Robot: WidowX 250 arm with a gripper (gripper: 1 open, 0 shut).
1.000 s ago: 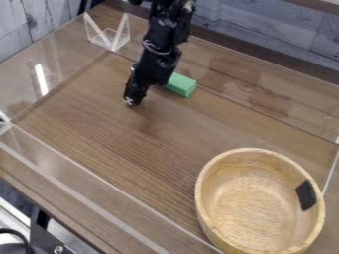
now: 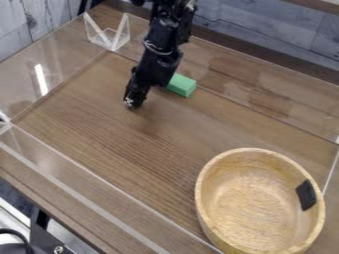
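The dark robot arm reaches down from the top of the view, its gripper (image 2: 133,97) low over the wooden table, left of a green block (image 2: 181,86). The gripper looks shut; whether anything small sits between its fingertips is too small to tell. The block lies on the table, partly behind the arm.
A large round tan bowl (image 2: 259,208) with a dark patch stands at the front right. Clear plastic pieces sit at the top left and left edge. The table (image 2: 106,149) is bare across the middle and front left.
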